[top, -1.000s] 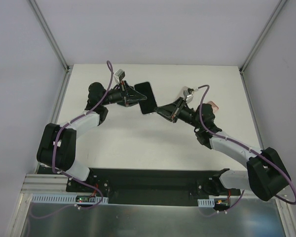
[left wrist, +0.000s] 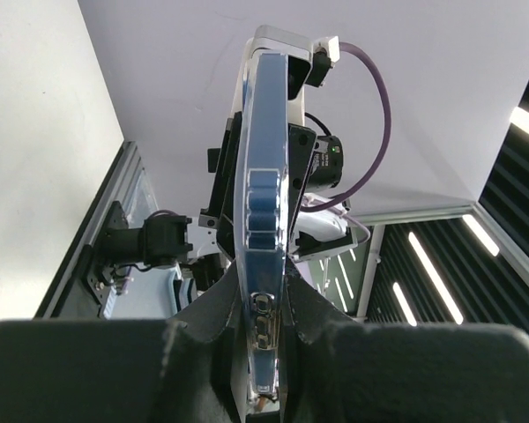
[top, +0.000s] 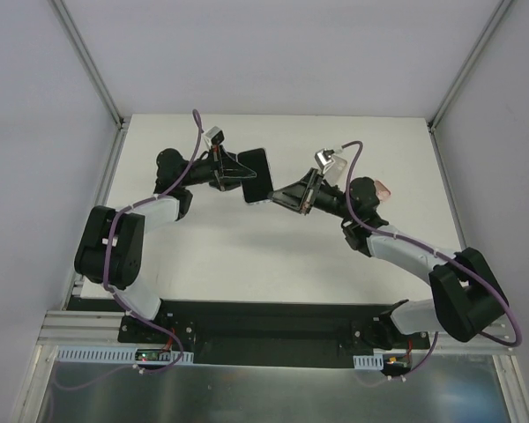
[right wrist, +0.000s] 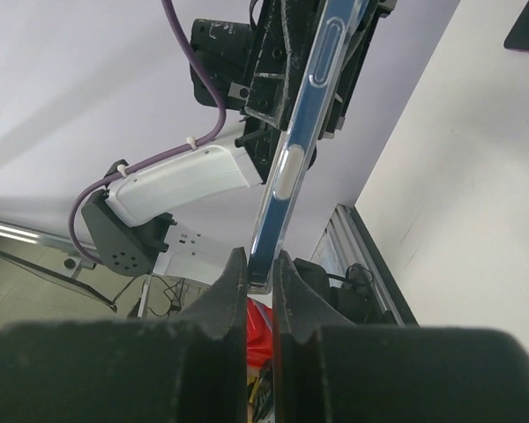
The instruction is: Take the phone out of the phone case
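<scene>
The black phone in its clear case (top: 257, 174) is held roughly flat, screen up, between both grippers in mid-air above the table. In the left wrist view its side (left wrist: 263, 220) runs vertically, with my left gripper shut on it. My right gripper has its fingertips at the phone's lower corner, on either side of the case edge (right wrist: 291, 167) in the right wrist view; whether they press on it is hard to tell.
On the white table (top: 247, 247) a pinkish item (top: 382, 190) and a pale item lie at the right, partly under the right arm. The front of the table is clear.
Both grippers and the phone have shifted slightly left since about a second ago; the right arm has also moved a little toward the back.
</scene>
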